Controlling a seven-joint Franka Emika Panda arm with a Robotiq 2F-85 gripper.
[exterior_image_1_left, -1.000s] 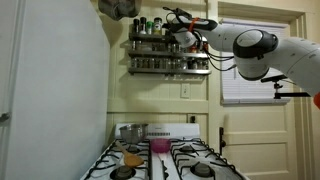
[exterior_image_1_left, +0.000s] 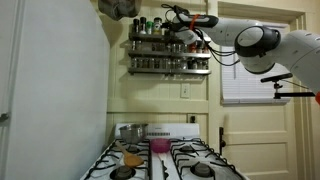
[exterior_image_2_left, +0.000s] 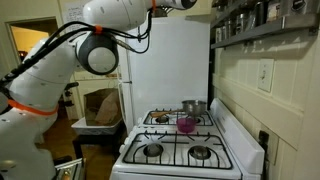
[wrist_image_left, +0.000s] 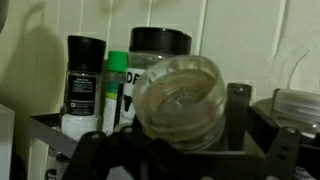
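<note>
A clear round glass jar (wrist_image_left: 182, 105) fills the middle of the wrist view, its circular end towards the camera. My gripper is open around or just before this jar; whether the fingers touch it cannot be told. Behind it stand a dark-capped jar (wrist_image_left: 160, 42), a green-capped bottle (wrist_image_left: 117, 72) and a black-capped grinder (wrist_image_left: 84, 80) with pale contents. In exterior view 1 the gripper (exterior_image_1_left: 173, 22) is at the top shelf (exterior_image_1_left: 150, 37), small and dark against the jars. Exterior view 2 shows the arm (exterior_image_2_left: 100, 45), with the gripper out of frame.
Lower shelves (exterior_image_1_left: 165, 71) also carry several jars. Below are a white stove (exterior_image_2_left: 180, 170) with black grates, a pink bowl (exterior_image_2_left: 186, 124) and a metal pot (exterior_image_1_left: 131, 132). A clear container (wrist_image_left: 297, 105) lies right of the gripper. The wall is close behind the shelf.
The arm has shifted very slightly at the top shelf over the last second. Jars, stove and pots look unmoved.
</note>
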